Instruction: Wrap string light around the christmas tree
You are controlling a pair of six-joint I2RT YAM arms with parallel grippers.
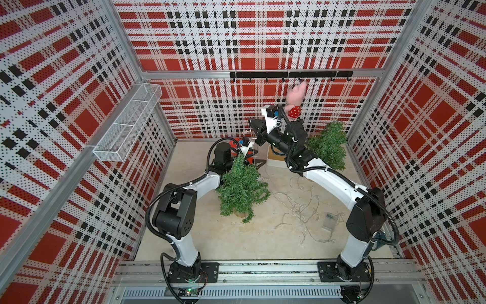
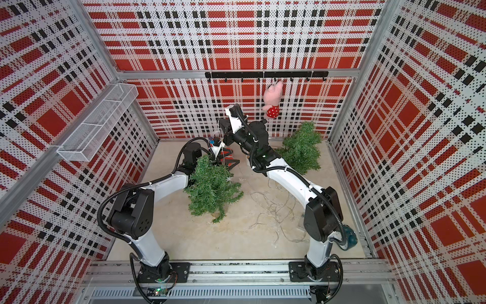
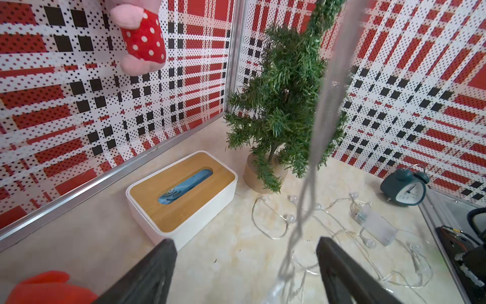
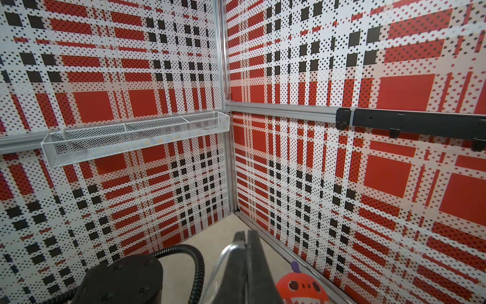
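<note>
The near christmas tree [image 1: 240,190] stands left of centre, with my left gripper open just behind it. A blurred pale strand runs down between the left fingers in the left wrist view; I cannot tell that it touches them. My right gripper is raised over the back middle, above the left one, shut, with a thin wire at its tip. String lights [image 3: 270,235] and a clear battery box [image 1: 330,221] lie loose on the table right of the tree.
A second tree [image 2: 301,147] stands back right, beside a tissue box [image 3: 182,197]. A red toy [image 4: 301,288] sits at the back, a pink plush [image 2: 273,93] hangs on the back wall, a wire basket [image 1: 126,124] is on the left wall and a clock [image 3: 405,190] stands at the right.
</note>
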